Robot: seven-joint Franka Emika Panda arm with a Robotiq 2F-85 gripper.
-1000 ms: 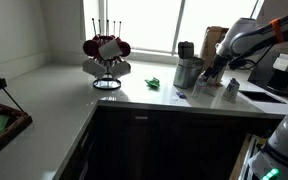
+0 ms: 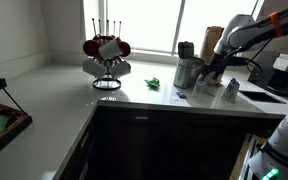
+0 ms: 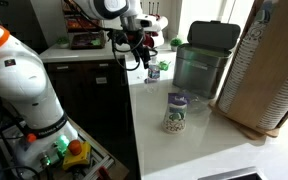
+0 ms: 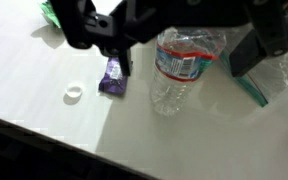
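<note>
A clear plastic bottle [image 4: 171, 92] with a red, white and blue label is on the white counter, in the middle of the wrist view. My gripper is open, one dark finger to each side of the bottle in that view, with visible room between them and it. Exterior view 2 has the bottle [image 3: 153, 71] just right of and below the gripper [image 3: 140, 57]. Exterior view 1 shows the gripper [image 2: 213, 77] close by the bottle at the counter's right part; whether they touch cannot be told.
Beside the bottle lie a purple wrapper [image 4: 114, 77], a white ring [image 4: 74, 90] and a clear bag [image 4: 275, 78] with a green strip. A grey bin [image 3: 201, 70] stands behind, a patterned canister [image 3: 175, 114] nearer the front. A mug rack [image 2: 107, 66] is farther left; counter between is mostly clear.
My arm has shifted only slightly near the bottle. The objects on the counter appear unmoved.
</note>
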